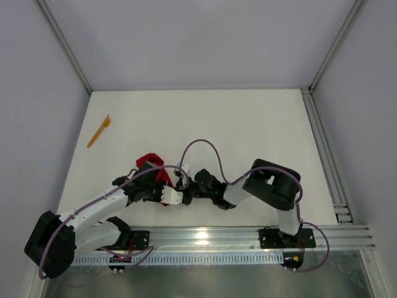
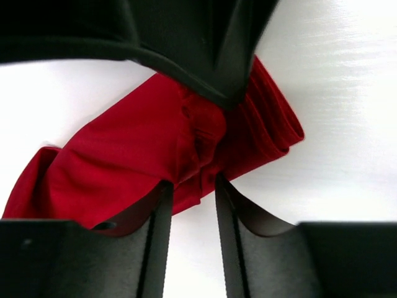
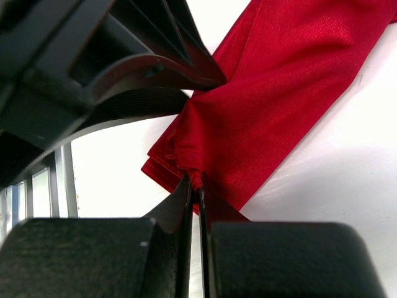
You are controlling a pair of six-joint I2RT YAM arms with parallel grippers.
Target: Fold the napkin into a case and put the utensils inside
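Note:
The red napkin (image 1: 149, 159) lies folded into a long strip near the table's front, mostly covered by my arms in the top view. In the right wrist view, my right gripper is shut on a pinched edge of the napkin (image 3: 248, 146) near one end. My left gripper is part open over that same end of the cloth (image 2: 124, 143), with a narrow gap between its tips and red fabric showing there. The orange utensils (image 1: 99, 131) lie together at the far left, apart from the napkin.
Both grippers are crowded close together; each wrist view has the other's dark fingers across its upper part. The white table (image 1: 248, 124) is bare at the back and right. A metal rail (image 1: 205, 236) runs along its front edge.

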